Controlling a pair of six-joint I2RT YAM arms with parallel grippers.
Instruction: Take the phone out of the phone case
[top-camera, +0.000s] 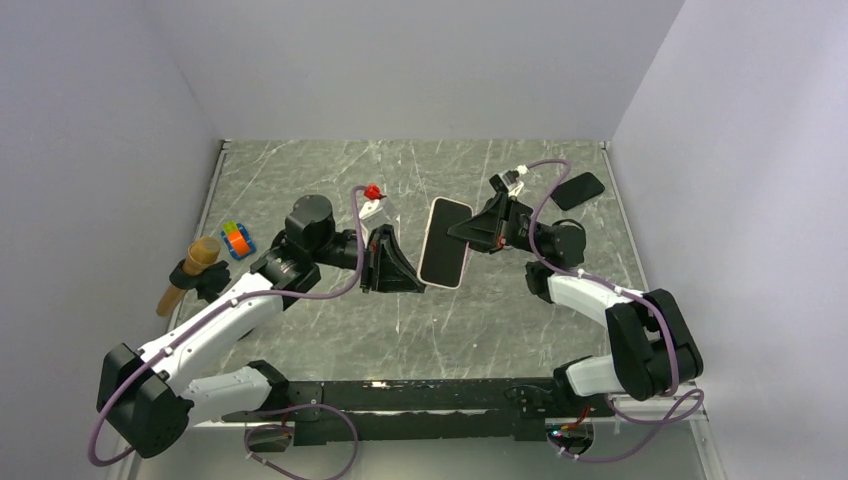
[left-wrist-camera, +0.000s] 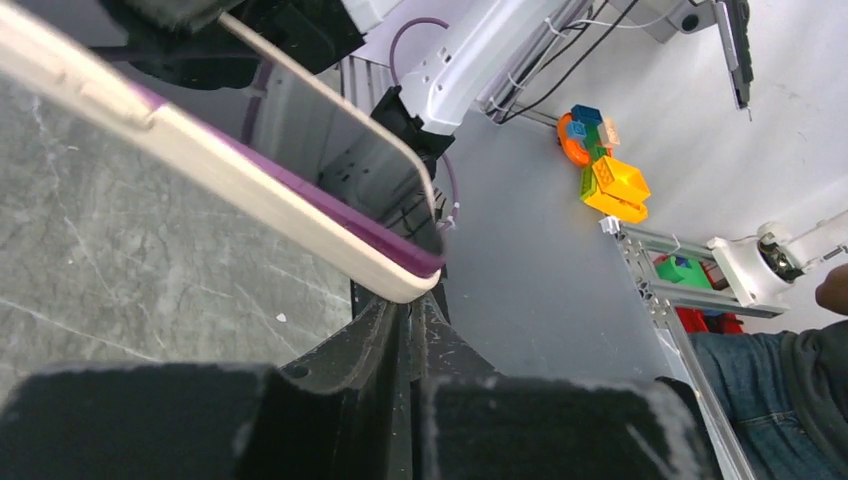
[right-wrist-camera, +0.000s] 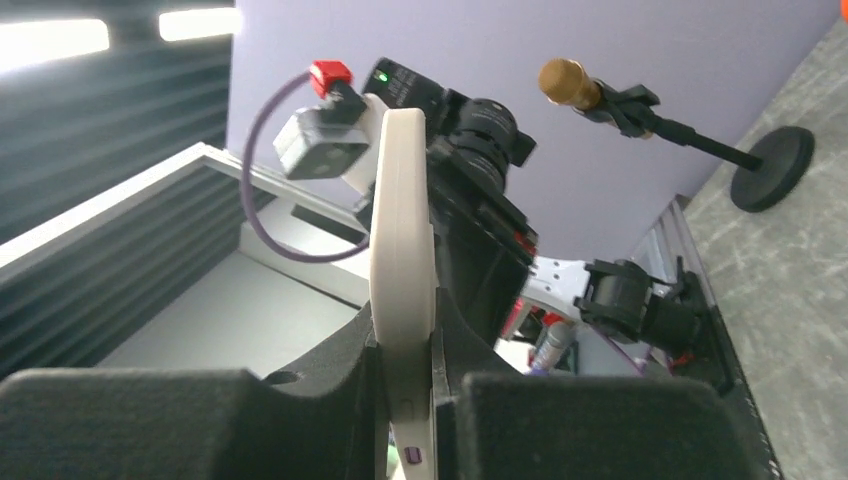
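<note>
The phone in its case (top-camera: 440, 262) is held in the air over the middle of the table by my right gripper (top-camera: 460, 232), shut on its right side; in the right wrist view the white case edge (right-wrist-camera: 400, 230) runs between those fingers. My left gripper (top-camera: 420, 285) is at the phone's lower left corner. In the left wrist view its fingertips (left-wrist-camera: 375, 340) are just under the cream case (left-wrist-camera: 250, 190), which shows a purple band along the screen side; whether these fingers touch or grip the corner is unclear.
A dark flat slab (top-camera: 577, 190) lies at the back right. A blue-and-orange object (top-camera: 237, 240) and a stand with a wooden cylinder (top-camera: 200, 258) are at the left. The marble table (top-camera: 380, 330) is otherwise clear.
</note>
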